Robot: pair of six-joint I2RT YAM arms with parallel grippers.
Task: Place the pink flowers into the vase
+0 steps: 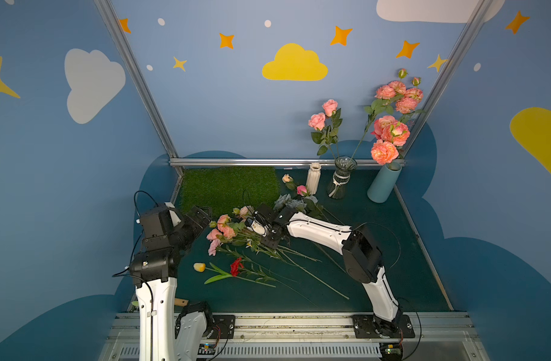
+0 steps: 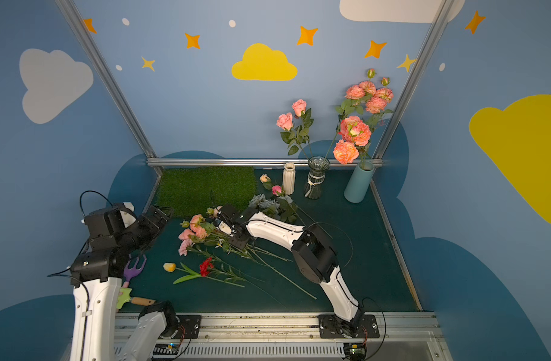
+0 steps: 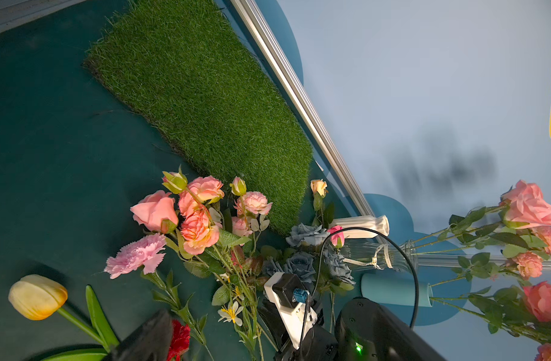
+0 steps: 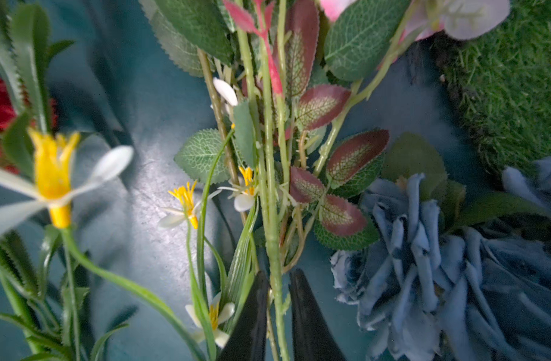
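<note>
Several pink flowers (image 3: pixel 199 227) lie in a bunch on the dark green table, their stems running toward the front right. In the right wrist view my right gripper points down over the stems (image 4: pixel 267 180), part open, with a green stem running between its black fingertips. Other pink flowers stand in the glass vase (image 1: pixel 343 174) and the teal vase (image 1: pixel 384 183) at the back right. A white ribbed vase (image 1: pixel 313 178), empty, is left of the glass one. My left gripper (image 1: pixel 204 217) hangs open near the grass mat, nothing between its fingers.
Blue flowers (image 4: pixel 420 264) crowd close beside the right gripper. In front of the bunch lie a red carnation (image 1: pixel 236 267) and a yellow tulip (image 1: pixel 199 267). A grass mat (image 1: pixel 227 186) covers the back left; the table's right side is mostly clear.
</note>
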